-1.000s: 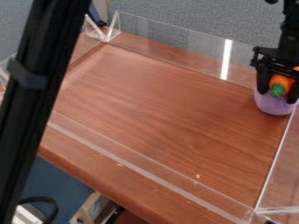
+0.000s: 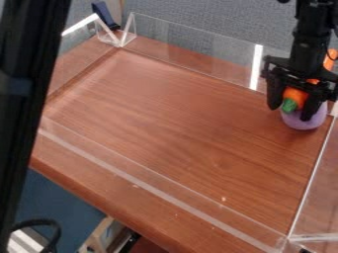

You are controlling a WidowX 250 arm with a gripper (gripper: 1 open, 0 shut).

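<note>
At the right edge of the camera view, my black gripper (image 2: 297,87) is over a light purple bowl (image 2: 303,122) near the back right corner of the walled area. An orange carrot-like object with a green top (image 2: 295,98) sits between its fingers, just above and partly in front of the bowl. The fingers partly hide it, and whether they grip it is hard to tell.
A wooden table (image 2: 172,128) with clear plastic walls fills the middle and is bare. A thick black bar stands along the left edge of the view.
The gripper has moved left, and the orange object between its fingers has shifted left with it. The bowl stays at the right.
</note>
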